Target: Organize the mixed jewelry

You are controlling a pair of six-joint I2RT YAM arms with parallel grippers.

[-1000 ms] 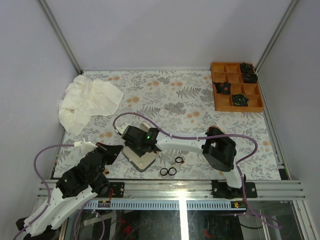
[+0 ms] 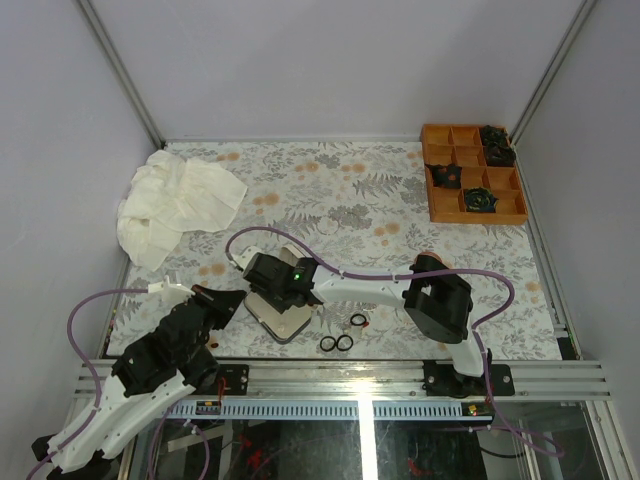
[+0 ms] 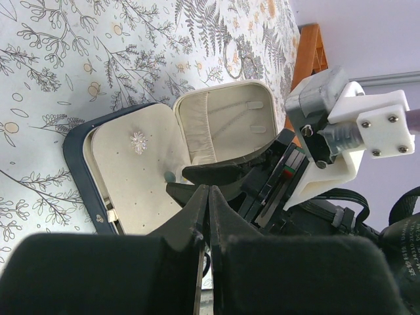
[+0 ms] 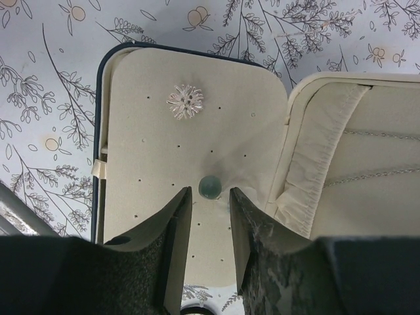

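Observation:
An open cream-and-navy jewelry case [image 2: 282,325] lies at front center, partly under my right arm. Its padded panel [image 4: 144,151] holds a silver flower-shaped stud [image 4: 185,101] and a green round piece [image 4: 209,187]. Chains [image 4: 367,174] lie in the adjoining compartment. My right gripper hovers over the green piece, fingertips apart on either side just below it, nothing visibly between them. My left gripper is shut and empty, left of the case in the top view.
A wooden sectioned tray [image 2: 470,214] with dark pouches stands at back right. A white cloth [image 2: 175,205] lies at back left. Several dark rings [image 2: 328,343] sit at the front edge, right of the case. The back middle is clear.

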